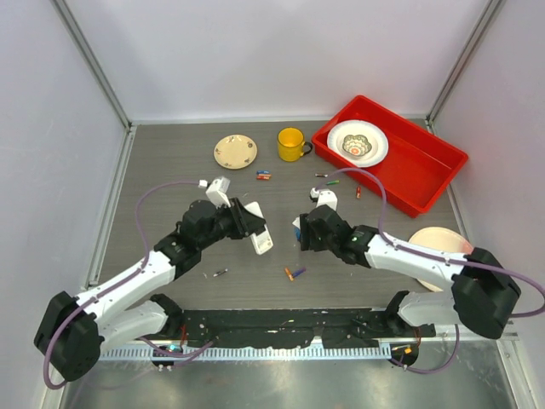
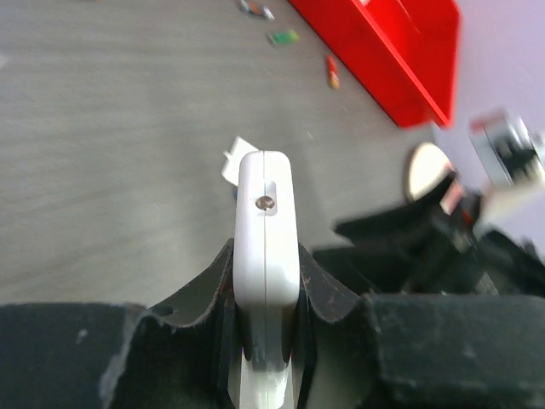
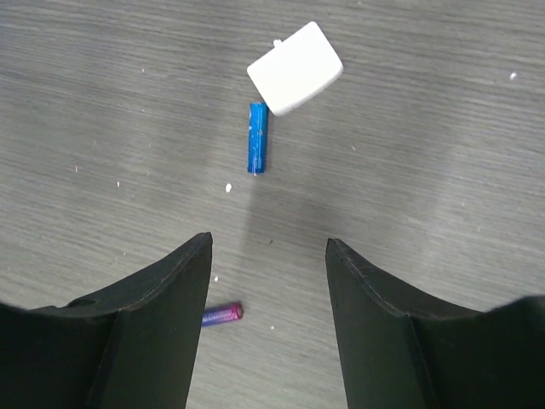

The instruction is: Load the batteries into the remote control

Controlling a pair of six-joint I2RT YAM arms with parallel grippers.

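Observation:
My left gripper is shut on the white remote, lifted over the middle of the table. In the right wrist view a blue battery lies beside a white rectangular piece, likely a cover, and a purple battery is partly behind a finger. My right gripper hovers above them, part open with nothing between its fingers. An orange battery lies near the front. More batteries lie toward the back, including a red one and a green one.
A red bin with plates stands at the back right. A yellow mug and a small plate are at the back. A round plate lies right, behind my right arm. The left of the table is mostly clear.

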